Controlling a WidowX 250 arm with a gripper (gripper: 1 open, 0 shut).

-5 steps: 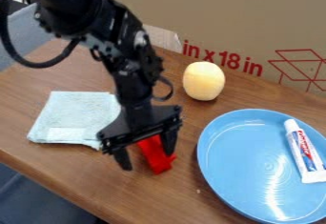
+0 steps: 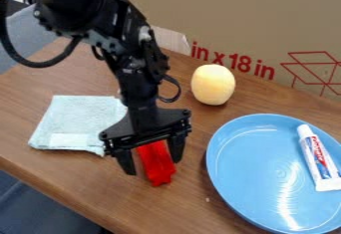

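My gripper is low over the table at centre, fingers open and pointing down around a red object, which lies on the wood between the pale cloth and the blue plate. The upper part of the red object is partly hidden by the black gripper body; whether the fingers touch it is unclear.
A folded light-blue cloth lies left, a blue plate with a toothpaste tube right. A pale yellow round object stands behind, before a cardboard box. Bare table shows at the front left.
The gripper has shifted slightly over the red object. The other objects look unmoved.
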